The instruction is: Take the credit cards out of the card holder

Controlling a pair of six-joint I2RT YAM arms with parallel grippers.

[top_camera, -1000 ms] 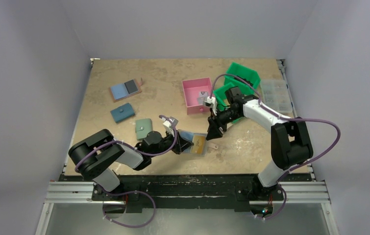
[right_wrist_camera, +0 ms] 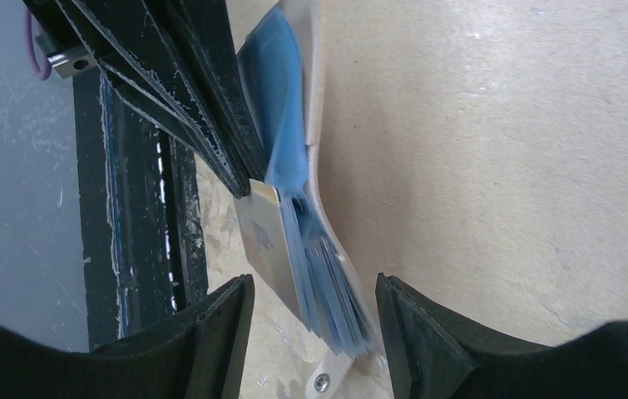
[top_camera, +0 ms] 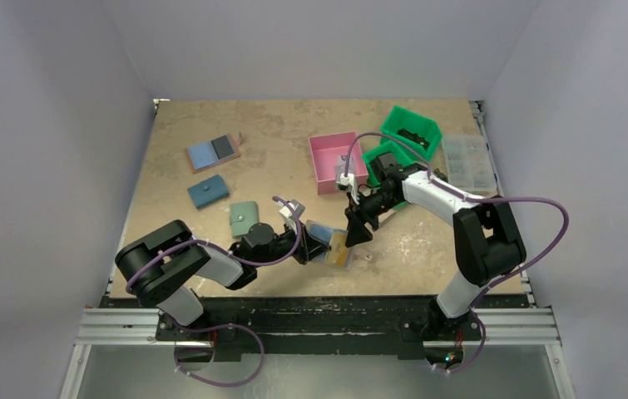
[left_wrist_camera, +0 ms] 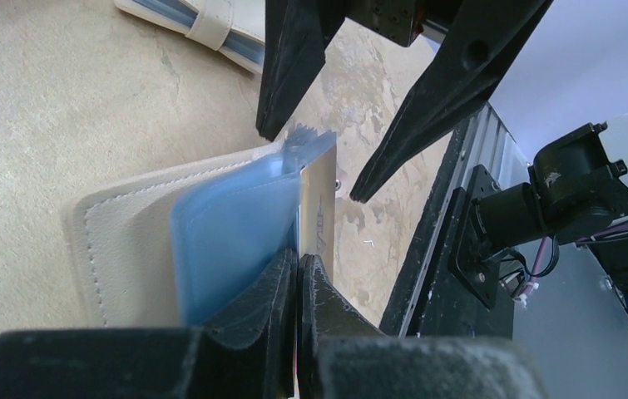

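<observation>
A pale card holder [left_wrist_camera: 131, 224] with blue plastic sleeves [left_wrist_camera: 227, 233] lies at the front middle of the table, a gold card [left_wrist_camera: 317, 212] among its sleeves. My left gripper is shut on the holder's sleeve and card. My right gripper stands open around the far end of the holder, where sleeves and gold card [right_wrist_camera: 264, 241] lie between its fingertips in the right wrist view; they are not clamped.
Several closed or open wallets, such as a teal one [top_camera: 208, 191] and a green one [top_camera: 244, 216], lie to the left. A pink box [top_camera: 318, 162], green boxes [top_camera: 400, 116] and a clear case [top_camera: 468, 162] stand at the back right.
My right gripper has moved left and slightly down in the top view, closer to the holder. The left gripper has stayed nearly still.
</observation>
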